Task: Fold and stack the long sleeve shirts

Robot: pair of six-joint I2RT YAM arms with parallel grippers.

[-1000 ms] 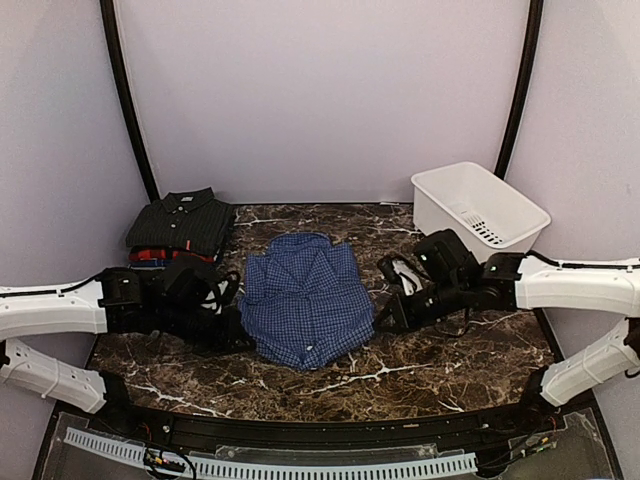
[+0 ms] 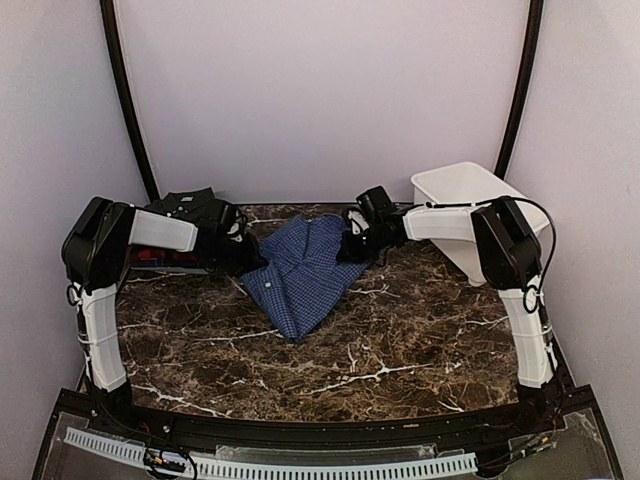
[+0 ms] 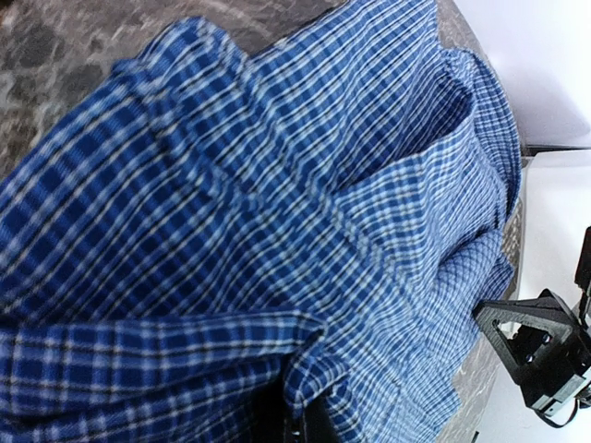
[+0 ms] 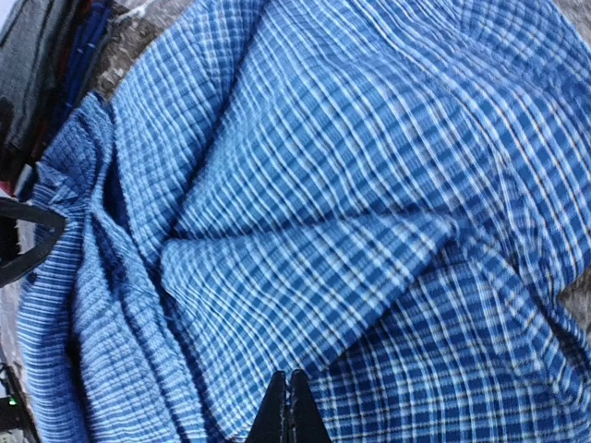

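Observation:
A blue checked shirt (image 2: pixel 305 265) lies rumpled mid-table, its near end drawn to a point. At its left edge is my left gripper (image 2: pixel 262 264); in the left wrist view its shut fingers (image 3: pixel 294 430) have a bunched fold of the shirt (image 3: pixel 185 355) gathered at them. My right gripper (image 2: pixel 346 256) is low over the shirt's right side. Its shut fingertips (image 4: pixel 288 383) show in the right wrist view against the shirt (image 4: pixel 305 148), with no cloth visible between them. Behind the left arm, a stack of folded shirts (image 2: pixel 185 203) is partly hidden.
At the back right stands a white basket (image 2: pixel 462 182), partly behind the right arm. The marble tabletop (image 2: pixel 420 340) is clear in front and to the right of the shirt. A pale wall (image 2: pixel 330 100) closes the back.
Both grippers have moved towards the back of the table from the shirt's near sides. The shirt went from flat and broad to rumpled and narrow; lately the right gripper went back and left.

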